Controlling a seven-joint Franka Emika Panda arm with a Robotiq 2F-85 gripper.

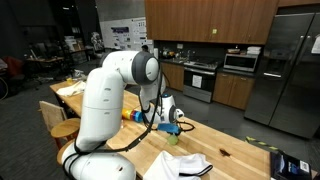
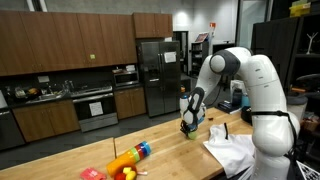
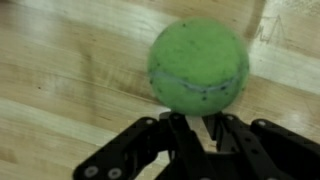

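A round green ball [image 3: 198,65] fills the upper middle of the wrist view, over the pale wooden table. My gripper has its two black fingers a little apart, their tips at the ball's lower edge; whether they touch it is hard to tell. In exterior view 1 the ball [image 1: 173,140] sits on the table right under the gripper [image 1: 172,129]. Exterior view 2 has the ball [image 2: 192,135] partly hidden below the arm's end.
A white cloth [image 1: 180,166] lies crumpled near the arm's base. Colourful toys, among them an orange and blue one [image 2: 128,159], lie off to one side with a red piece [image 2: 92,174]. Much of the wooden tabletop [image 1: 235,155] is bare.
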